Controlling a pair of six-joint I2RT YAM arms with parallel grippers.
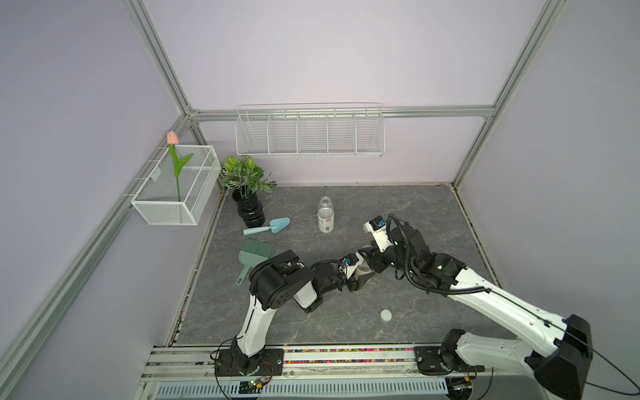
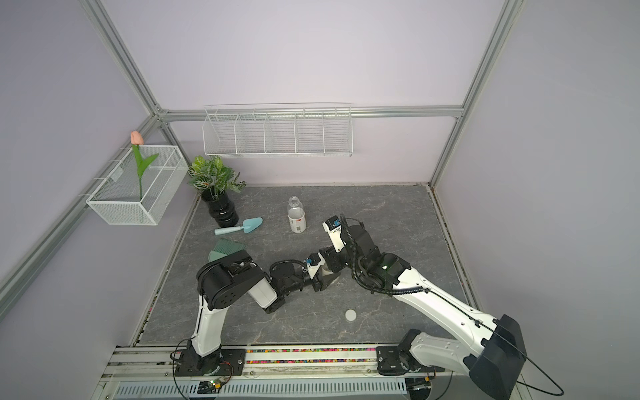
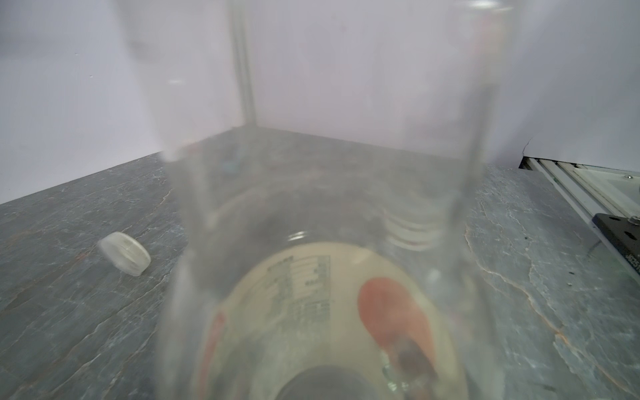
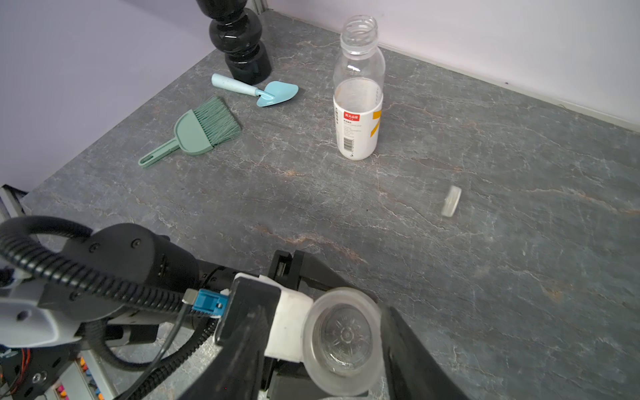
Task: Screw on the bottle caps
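Observation:
My left gripper (image 1: 360, 276) holds a clear bottle low over the counter; its body fills the left wrist view (image 3: 326, 300). My right gripper is just above that bottle's top, where a round translucent rim (image 4: 343, 296) sits between its blurred, part-open fingers; whether they touch it is unclear. A second bottle (image 4: 358, 120) stands uncapped toward the back. A loose white cap (image 1: 386, 315) lies near the front, and a small translucent cap (image 4: 451, 201) is at the right of the standing bottle in the right wrist view.
A teal brush (image 4: 193, 133), a light blue trowel (image 4: 276, 94) and a black vase with a plant (image 1: 250, 210) occupy the left side. Wire baskets (image 1: 310, 133) hang on the walls. The counter's right rear is clear.

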